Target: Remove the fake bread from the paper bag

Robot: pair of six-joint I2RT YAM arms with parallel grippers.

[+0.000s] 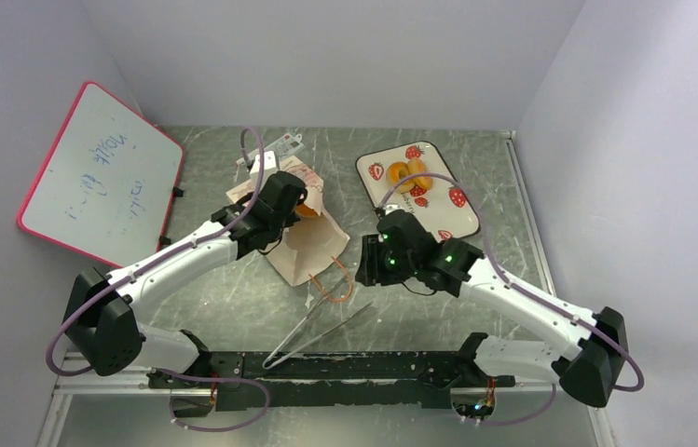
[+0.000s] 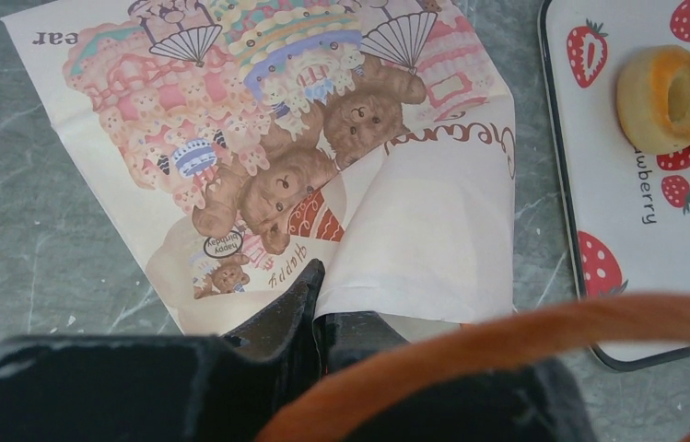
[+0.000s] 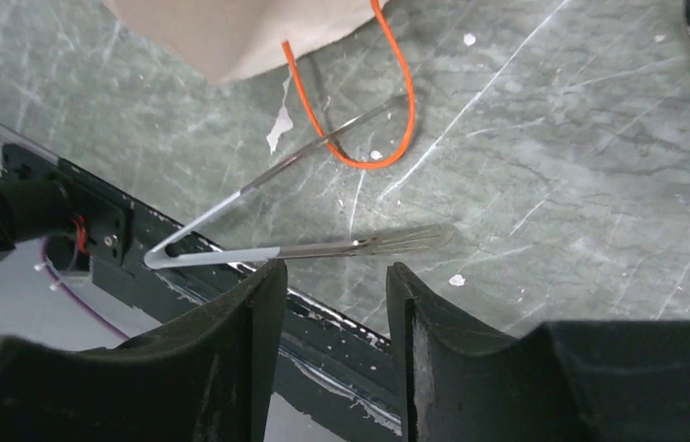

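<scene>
The printed paper bag (image 1: 303, 256) lies left of centre. My left gripper is shut on its folded paper edge, with an orange handle crossing in front. In the top view, orange shows inside the bag's mouth beside the gripper (image 1: 306, 210), mostly hidden. My right gripper is part open, nothing between its fingers, above metal tongs (image 3: 318, 250) that lie on the table near the bag's lower orange handle (image 3: 405, 129).
A strawberry tray (image 1: 373, 191) with two breads (image 1: 401, 175) stands at the back right. A whiteboard (image 1: 98, 172) leans at the left. The right front of the table is clear.
</scene>
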